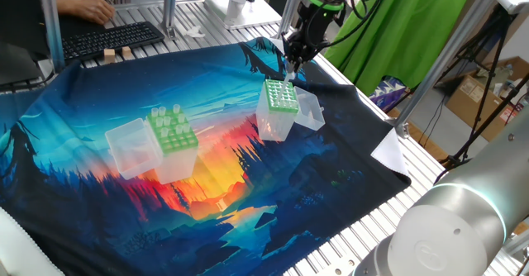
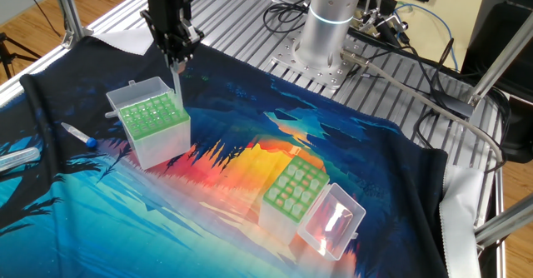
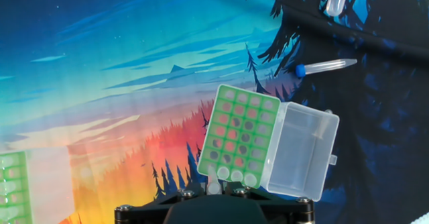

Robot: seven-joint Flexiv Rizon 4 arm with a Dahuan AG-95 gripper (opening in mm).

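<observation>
My gripper [image 2: 176, 59] is shut on a slim clear pipette tip [image 2: 177, 86], which hangs nearly upright. The tip's lower end is at a corner of the green-topped rack box [image 2: 158, 145]; whether it sits inside a hole cannot be told. From above, the wrist view has the tip's pale end [image 3: 213, 186] between the fingers, at the near edge of the green grid [image 3: 236, 133]. A few pale tips fill the holes along that edge, while many other holes look empty. A second rack box [image 1: 177, 164] stands apart, several tips poking up from its green top.
Clear lids [image 3: 301, 150] lie open beside both boxes. A blue-capped tube [image 2: 79, 135] and a larger clear tube [image 2: 18, 158] rest on the dark cloth. Between the two boxes the cloth is free.
</observation>
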